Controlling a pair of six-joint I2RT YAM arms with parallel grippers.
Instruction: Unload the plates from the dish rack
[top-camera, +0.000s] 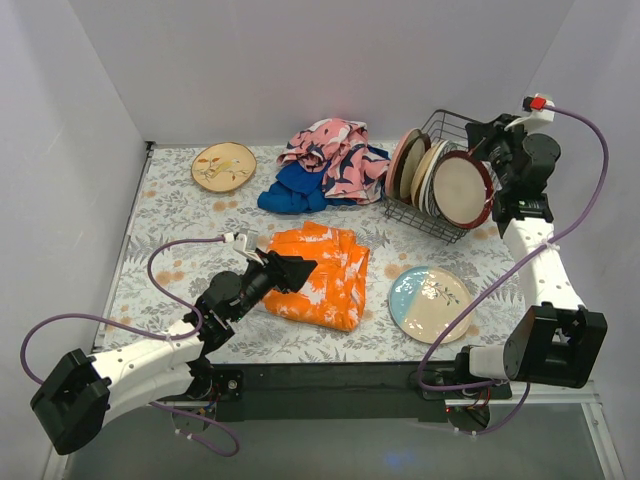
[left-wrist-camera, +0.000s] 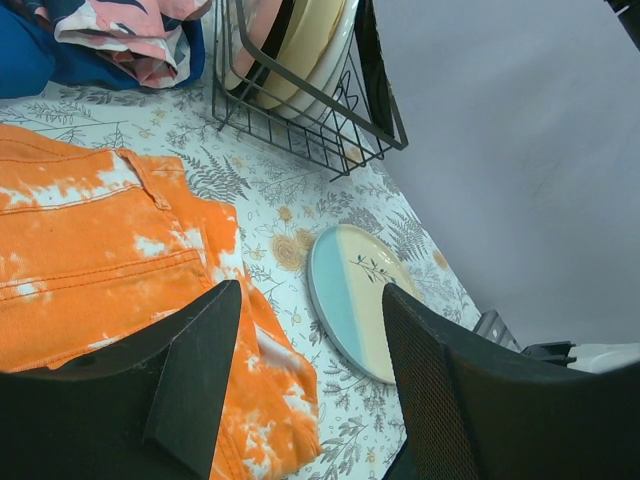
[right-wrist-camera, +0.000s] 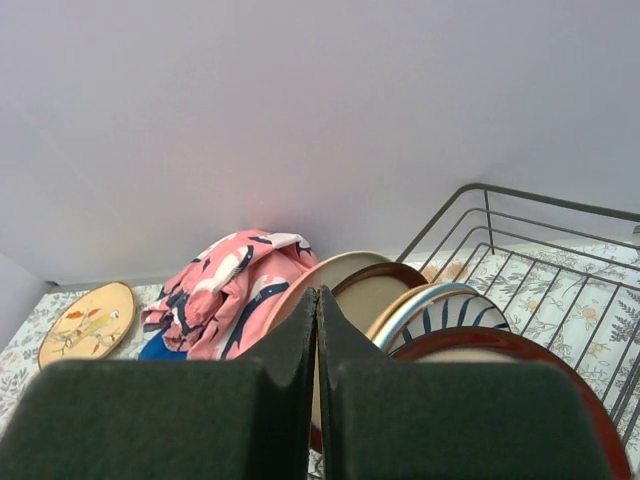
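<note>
A cream plate with a dark red-brown rim (top-camera: 461, 190) leans back, face up, at the right of the wire dish rack (top-camera: 427, 222). Several more plates (top-camera: 410, 170) stand on edge to its left. My right gripper (top-camera: 478, 148) is above the rack; in the right wrist view its fingertips (right-wrist-camera: 312, 300) meet with nothing between them, and the red-brown rim (right-wrist-camera: 545, 362) lies below and outside them. Over the orange cloth, my left gripper (top-camera: 312, 268) hangs; the left wrist view shows its fingers (left-wrist-camera: 215, 320) wide apart and empty.
Flat on the table lie a blue-and-cream plate (top-camera: 430, 305) at front right and a yellow plate (top-camera: 223, 167) at back left. An orange cloth (top-camera: 318, 275) covers the middle. Pink and blue cloths (top-camera: 330, 150) are bunched left of the rack. A wall stands close on the right.
</note>
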